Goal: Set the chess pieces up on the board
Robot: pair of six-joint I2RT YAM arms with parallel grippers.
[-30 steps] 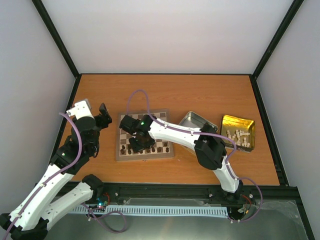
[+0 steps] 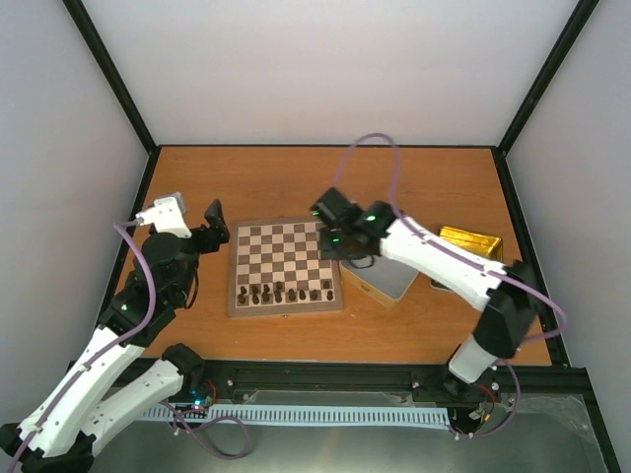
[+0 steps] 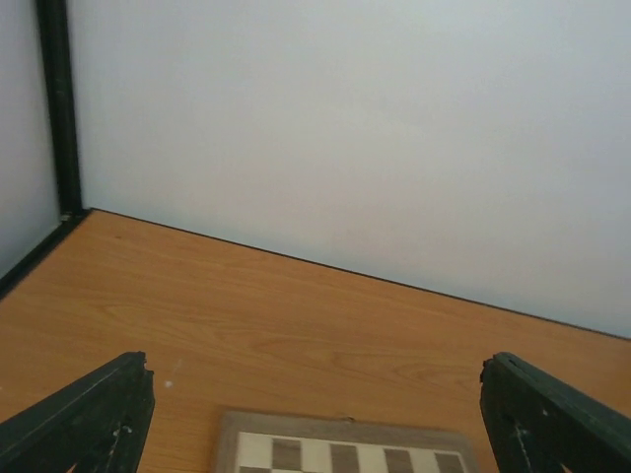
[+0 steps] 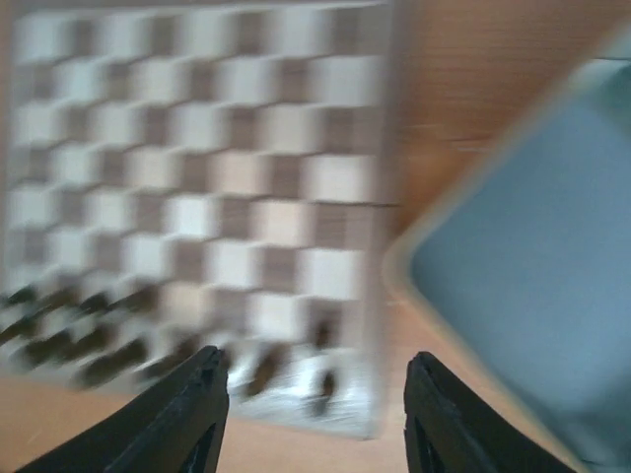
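Note:
The chessboard (image 2: 276,246) sits mid-table, with dark pieces (image 2: 279,294) standing in rows along its near side; no white pieces are on the board. My left gripper is raised at the board's left, open and empty, facing the back wall. My right gripper is open above the board's right edge, its view motion-blurred, with nothing visible between the fingers.
A grey box (image 2: 389,281) with a light rim stands right of the board, and a gold tray (image 2: 471,239) beyond it, partly covered by my right arm. The back of the table is clear.
My right arm has risen and swung up and rightward from over the near rows, uncovering more of the board. The left arm has shifted slightly.

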